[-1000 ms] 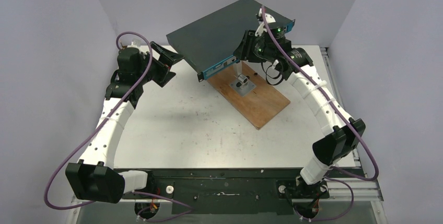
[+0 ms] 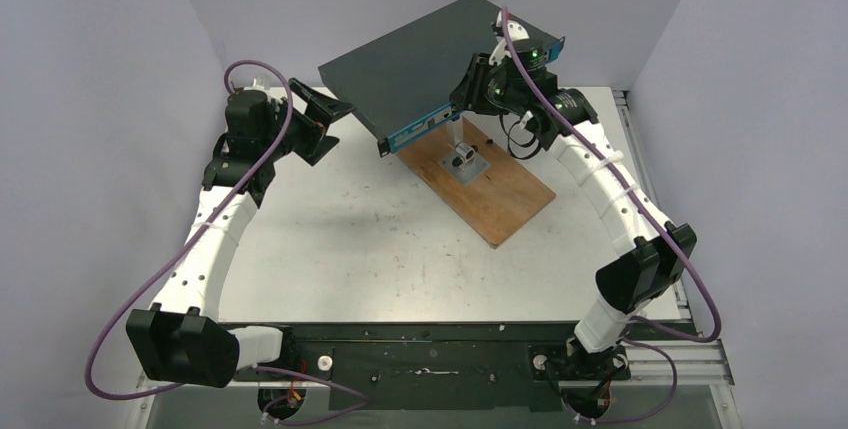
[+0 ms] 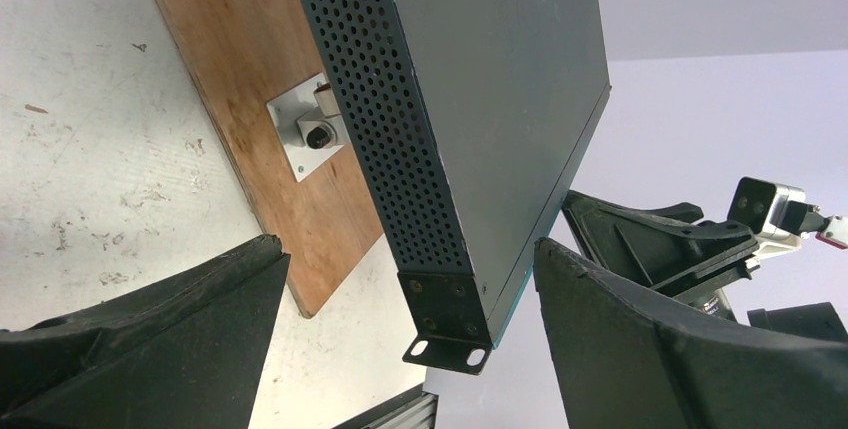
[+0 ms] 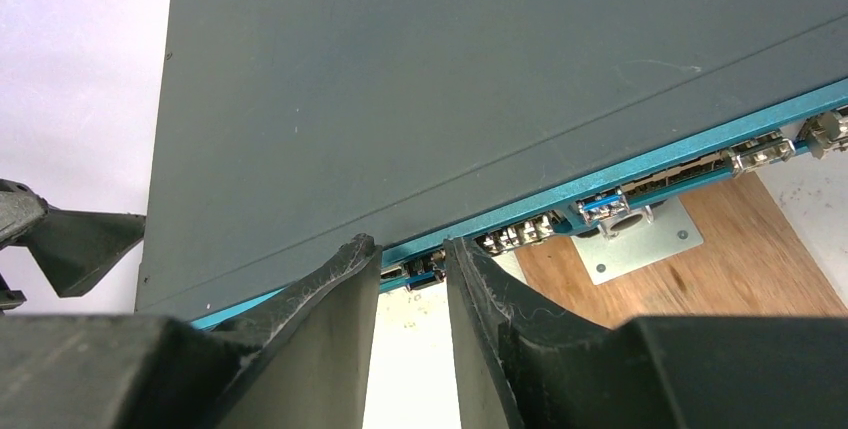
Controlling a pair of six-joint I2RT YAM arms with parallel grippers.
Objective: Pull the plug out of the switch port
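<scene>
The dark grey switch [image 2: 410, 59] is held tilted on a metal mount, its teal port panel [image 2: 420, 129] facing down toward the front. In the right wrist view, my right gripper is at that panel [image 4: 660, 159], its fingertips a narrow gap apart in front of the ports [image 4: 510, 237]; whether a plug is between them cannot be made out. In the top view it covers part of the panel. My left gripper stands open left of the switch, its fingers either side of the perforated end [image 3: 390, 149] in its wrist view, apart from it.
A wooden board [image 2: 510, 199] with a metal plate [image 2: 478, 171] carries the mount on the white table [image 2: 330, 249]. The table's front and left are clear. Walls close in at back and both sides.
My right arm has shifted slightly toward the back of the table over the last second. The left arm and switch look unchanged.
</scene>
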